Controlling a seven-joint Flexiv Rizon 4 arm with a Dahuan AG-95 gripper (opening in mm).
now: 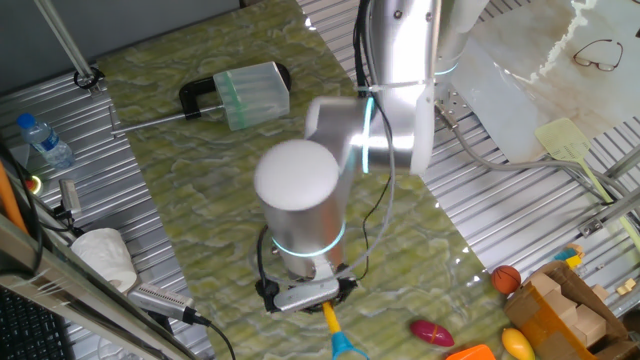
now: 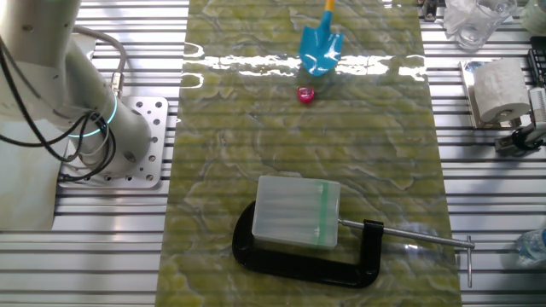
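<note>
A toy shovel runs beneath the arm; its yellow shaft [image 1: 331, 318] and blue handle end [image 1: 346, 348] stick out below the gripper in exterior view 1. The blue blade [image 2: 321, 51] shows near the top of exterior view 2, pointing toward the clamp. My gripper [image 1: 308, 296] is right over the shaft, seen from above. Its fingertips are hidden under its body, so whether they are shut on the shaft does not show. A small pink-red object [image 2: 305, 95] lies just off the blade's tip.
A black C-clamp [image 2: 307, 268] lies with a translucent box [image 2: 294, 211] at its frame. A dark red oval toy [image 1: 432, 332], an orange item [image 1: 470, 353], a yellow fruit [image 1: 517, 344] and a cardboard box [image 1: 560, 312] are at the lower right. The green mat's middle is largely clear.
</note>
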